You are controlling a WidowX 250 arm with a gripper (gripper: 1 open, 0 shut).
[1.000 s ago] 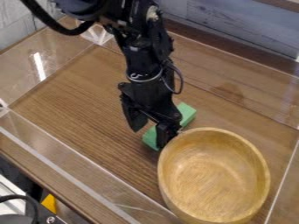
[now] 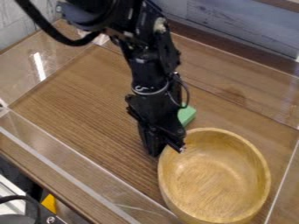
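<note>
My black arm reaches down from the top of the camera view, with the gripper (image 2: 159,145) low at the left rim of a wide yellow bowl (image 2: 214,179). Its fingertips are dark and hard to make out; it looks shut, with nothing visible between them. A green object (image 2: 187,116) lies behind the gripper and is mostly hidden by it.
The wooden table (image 2: 76,105) is clear to the left and at the back. A pale wall runs along the back. The table's front-left edge has cables and a small yellow item below it.
The gripper has moved a little down and toward the front, beside the bowl's rim. It now covers more of the green object.
</note>
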